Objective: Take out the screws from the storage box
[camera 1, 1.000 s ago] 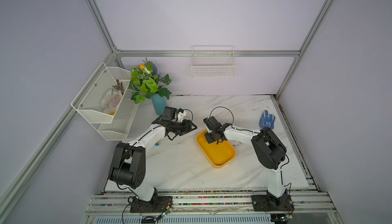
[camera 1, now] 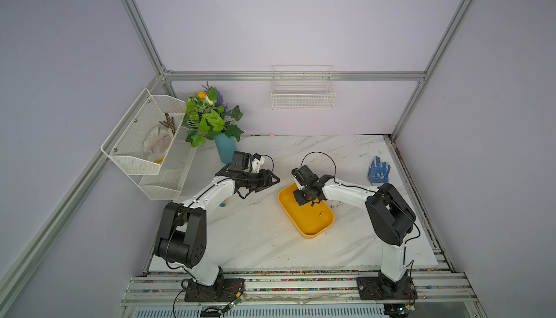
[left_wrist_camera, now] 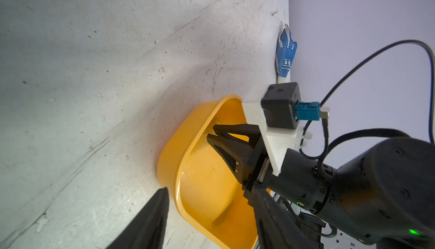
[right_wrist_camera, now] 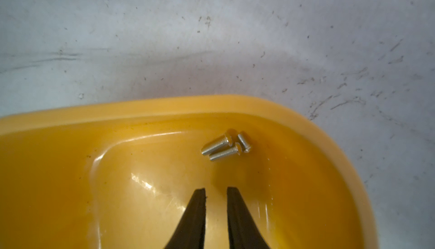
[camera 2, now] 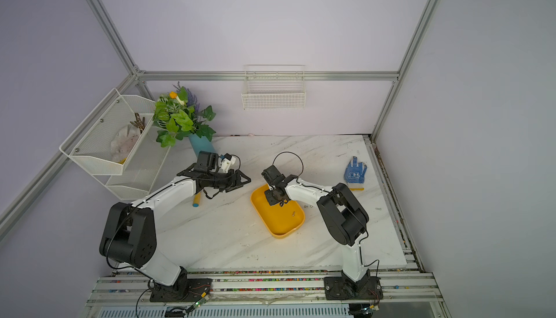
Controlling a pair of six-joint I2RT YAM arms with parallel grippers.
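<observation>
The yellow storage box [camera 1: 306,219] lies at mid-table. In the right wrist view, three silver screws [right_wrist_camera: 225,152], sit close together in a corner of its floor. A small shiny piece [camera 1: 321,213], probably a screw, lies farther along the floor. My right gripper points down into the box, its fingertips [right_wrist_camera: 198,199] a narrow gap apart. I see nothing between them, and the screws lie ahead of them. Left of the box, my left gripper stands open and empty above the table.
Small bits, perhaps screws [camera 1: 338,205], lie on the table right of the box. A blue glove [camera 1: 378,170] lies at the far right. The vase [camera 1: 226,147] and wire shelf [camera 1: 151,161] stand behind and left. The front table is clear.
The small shiny piece on the box floor now shows. The left arm looks unmoved.
</observation>
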